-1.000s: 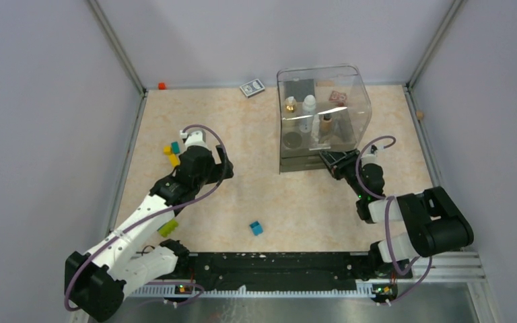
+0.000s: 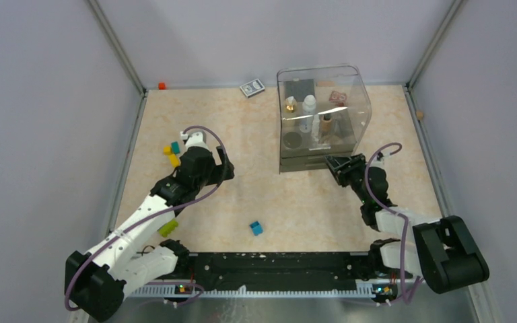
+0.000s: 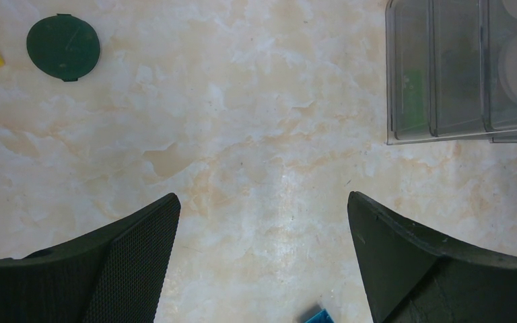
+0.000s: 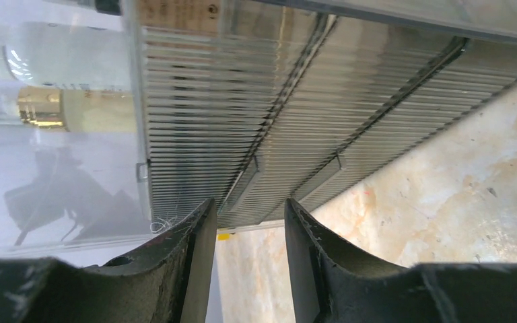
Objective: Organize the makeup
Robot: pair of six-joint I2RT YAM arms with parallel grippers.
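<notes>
A clear acrylic cosmetics organizer point(image 2: 289, 161) stands at the back right, holding a white bottle point(image 2: 308, 108), a gold-capped bottle point(image 2: 290, 105) and other items. Its drawer fronts point(image 4: 377, 87) fill much of the right wrist view. My right gripper is at the front right of these drawers, fingers part open with nothing visible between them. My left gripper hangs open and empty over the table, left of the organizer; a dark green round compact point(image 3: 63, 47) lies below it.
Yellow and teal blocks point(image 2: 173, 159) and a green block point(image 2: 169, 227) lie at the left, a blue block point(image 2: 256, 227) at the front middle. A small picture box point(image 2: 252, 87) lies at the back edge. The front middle of the table is mostly clear.
My right arm has drawn slightly back and right from the organizer's front, its elbow swinging toward the lower right. My left arm is unchanged.
</notes>
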